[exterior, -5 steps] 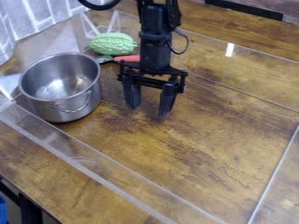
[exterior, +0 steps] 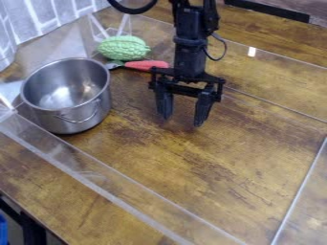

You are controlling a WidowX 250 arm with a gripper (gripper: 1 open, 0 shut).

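Observation:
My black gripper (exterior: 183, 100) hangs over the middle of the wooden table (exterior: 192, 182), its dark fingers pointing down; whether they are open or shut is hard to make out, and nothing is clearly held. To its left stands a steel pot (exterior: 65, 95). Behind the gripper's left side lie a green bumpy vegetable (exterior: 122, 48) and a red object (exterior: 145, 64), the latter partly hidden.
Clear panels or edges run along the table's left, front and right. Pale cloth (exterior: 32, 29) is at the back left. The front and right of the table are free.
Over the last second the gripper has shifted slightly to the right, with more of the red object showing. The pot and vegetable have not moved.

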